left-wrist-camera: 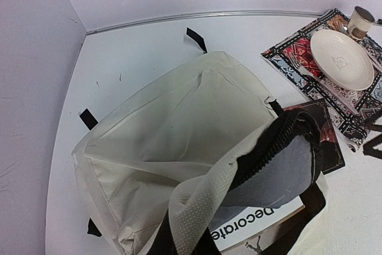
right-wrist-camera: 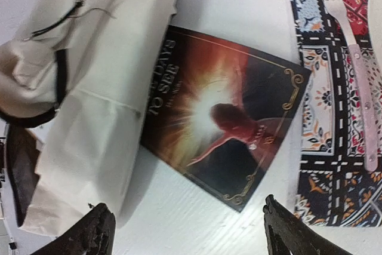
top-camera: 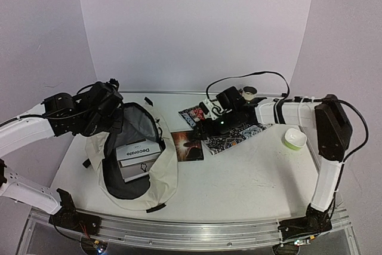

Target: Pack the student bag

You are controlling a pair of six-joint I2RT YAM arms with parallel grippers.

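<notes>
The cream backpack [top-camera: 166, 180] lies on the table, its grey-lined mouth [top-camera: 140, 125] unzipped. Inside it rests a white "Decorate" book [top-camera: 138, 152], partly covered by the flap in the left wrist view. My left gripper is shut on the bag's rim; cream cloth runs between its fingers. A dark red-brown book [right-wrist-camera: 227, 117] lies flat on the table just right of the bag, its left edge hidden under the bag's side in the right wrist view. My right gripper hangs open above that book's near edge, with nothing between its fingers.
A patterned placemat [left-wrist-camera: 304, 49] holds a white plate [left-wrist-camera: 342, 59], a pink-handled fork [right-wrist-camera: 362, 94] and a cup [left-wrist-camera: 360, 23]. A green-white bowl [top-camera: 295, 138] stands at the right. The front right of the table is clear.
</notes>
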